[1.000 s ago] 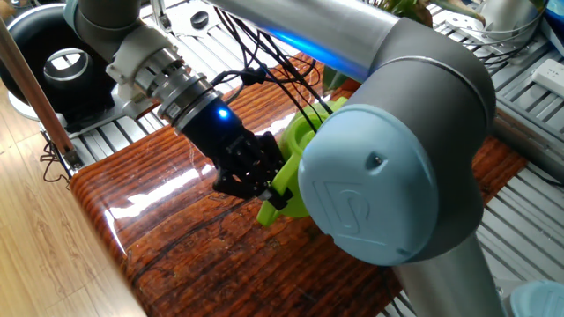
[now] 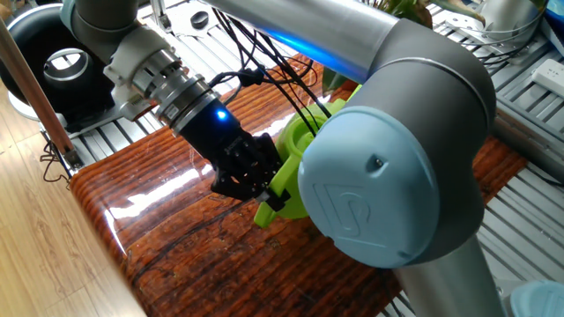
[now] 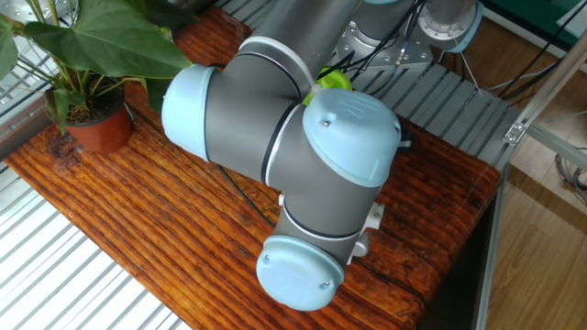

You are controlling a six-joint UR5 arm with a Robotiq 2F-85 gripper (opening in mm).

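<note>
A bright green plastic vessel (image 2: 294,210), perhaps a watering can, is partly hidden behind the arm's blue joint cap in exterior view 1. My black gripper (image 2: 278,188) is shut on a long green bar of it, which looks like its handle or spout. The bar slants down to the left past the fingers. In exterior view 2 only a small patch of the green vessel (image 3: 334,80) shows behind the arm, and the arm covers the fingers there. Whether the vessel touches the table is hidden.
The glossy brown wooden table (image 2: 176,238) is bare to the left and in front. A potted plant (image 3: 99,128) stands at the table's left edge in exterior view 2. Black cables (image 2: 273,75) hang beside the arm, close to the green vessel.
In exterior view 1 the gripper and green vessel shifted slightly to the left and a little lower. The grip looks the same throughout.
</note>
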